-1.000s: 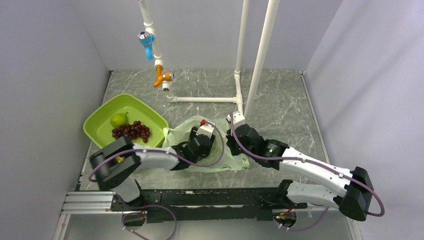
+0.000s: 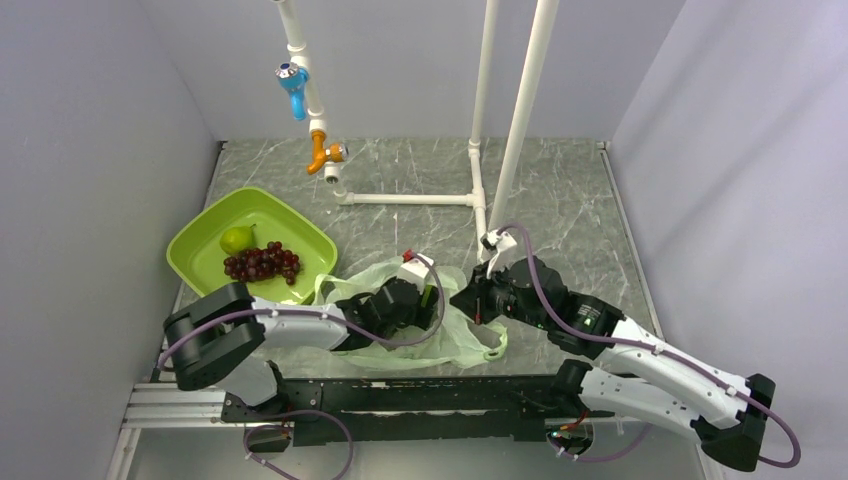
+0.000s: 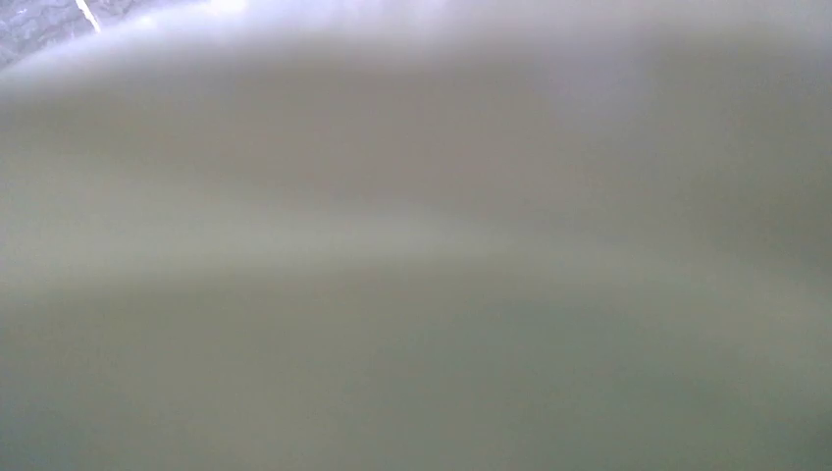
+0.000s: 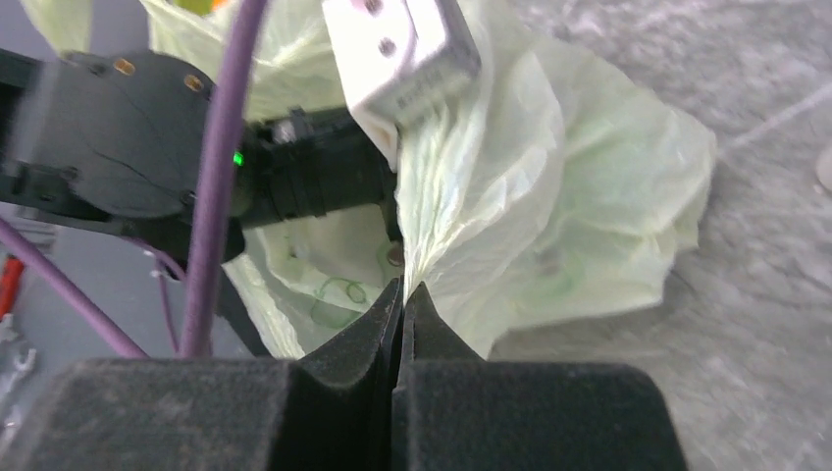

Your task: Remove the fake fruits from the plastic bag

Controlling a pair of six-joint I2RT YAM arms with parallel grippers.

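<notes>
A pale green plastic bag (image 2: 460, 345) lies crumpled on the counter. My left gripper (image 2: 420, 305) is down inside it, largely hidden; its fingers cannot be made out, and the left wrist view is filled by blurred plastic. At the bag's right side, my right gripper is shut, with a thin strand of the bag at its tips. In the green tray (image 2: 205, 215) at left lie a green pear (image 2: 237, 239) and red grapes (image 2: 260, 262); the left arm hides the tray's front.
White pipes (image 2: 405, 199) with a blue tap (image 2: 295, 90) and an orange tap (image 2: 318, 150) stand behind the bag. The counter (image 2: 580, 200) is clear at back right.
Since about a second ago, both arms have moved toward the front, and the bag has shifted with them. The left arm now covers the orange fruit in the tray.
</notes>
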